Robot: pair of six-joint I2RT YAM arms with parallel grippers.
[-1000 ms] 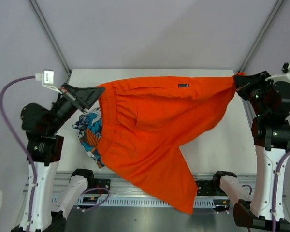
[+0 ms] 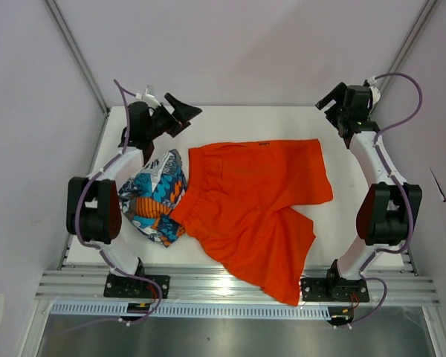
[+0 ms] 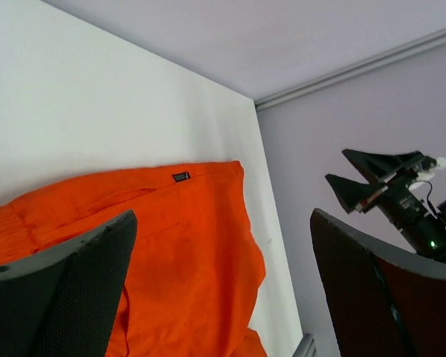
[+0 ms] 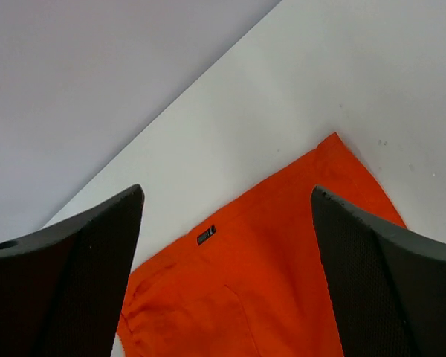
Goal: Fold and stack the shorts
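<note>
The orange shorts (image 2: 245, 186) lie spread on the white table, waistband to the left, one leg hanging over the front edge; a small dark label shows along their top edge. My left gripper (image 2: 184, 114) is open with empty fingers, above the table's back left, just beyond the shorts' upper left corner. My right gripper (image 2: 331, 105) is open over the back right, above the shorts' upper right corner. In both wrist views the orange cloth (image 3: 186, 260) (image 4: 245, 282) lies below the open fingers.
Blue patterned shorts (image 2: 152, 197) lie bunched at the table's left, partly under the left arm. Bare table (image 2: 253, 119) shows along the back and at the right. A metal rail runs along the front edge.
Both grippers have let go of the orange shorts' upper corners and moved toward the back. The shorts, earlier stretched and raised between them, now lie on the table.
</note>
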